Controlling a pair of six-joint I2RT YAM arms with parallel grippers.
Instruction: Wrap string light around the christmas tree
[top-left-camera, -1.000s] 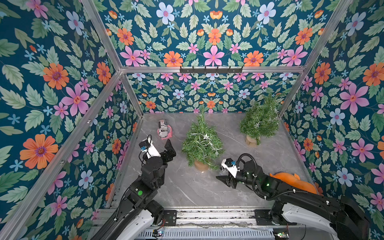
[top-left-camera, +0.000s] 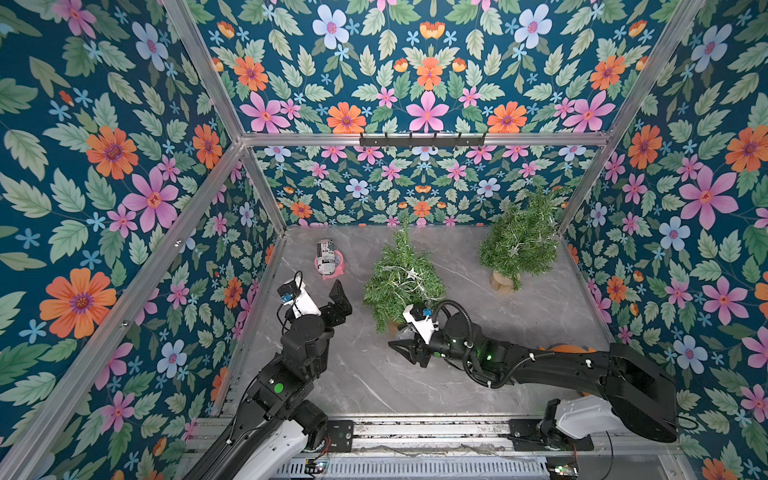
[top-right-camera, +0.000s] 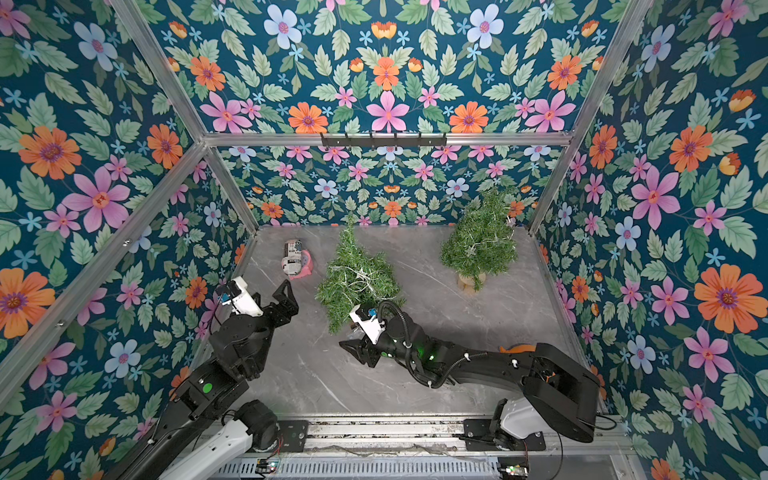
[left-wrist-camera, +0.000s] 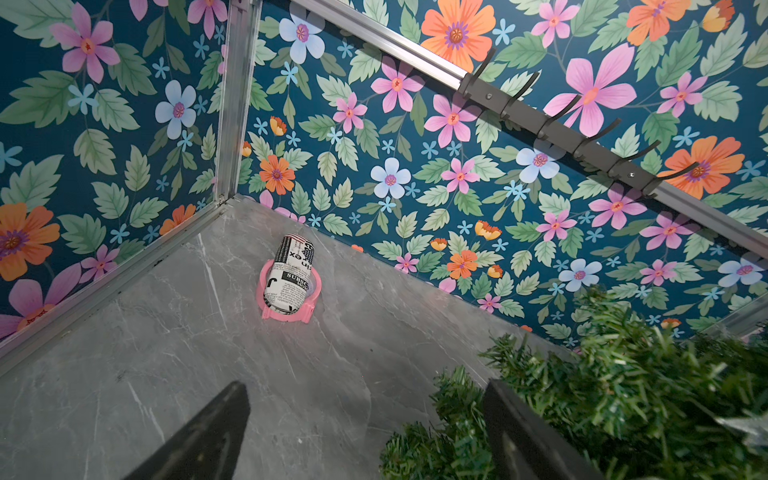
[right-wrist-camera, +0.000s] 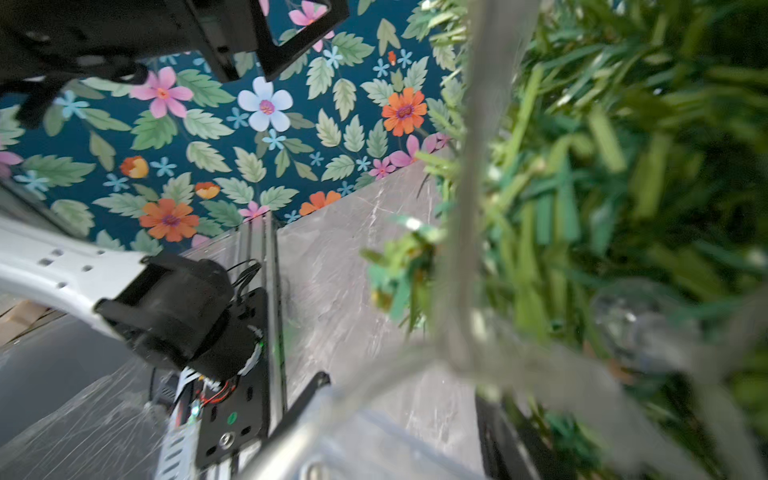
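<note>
The middle christmas tree (top-left-camera: 404, 280) carries silvery strings and star-like lights. My right gripper (top-left-camera: 406, 348) is low at its front, shut; in the right wrist view a clear strand of the string light (right-wrist-camera: 560, 376), blurred, runs close by against the needles. Whether it is between the fingers is hard to see. My left gripper (top-left-camera: 340, 300) hangs left of the tree, its fingers parted and empty, with the tree at the right of the left wrist view.
A second tree (top-left-camera: 518, 244) stands at the back right. A printed cylinder on a pink holder (top-left-camera: 326, 257) is at the back left. An orange object (top-right-camera: 516, 349) is partly hidden behind the right arm. Grey floor is clear at front left.
My right gripper has moved left along the front of the middle tree, coming nearer the left one. The left arm has barely moved.
</note>
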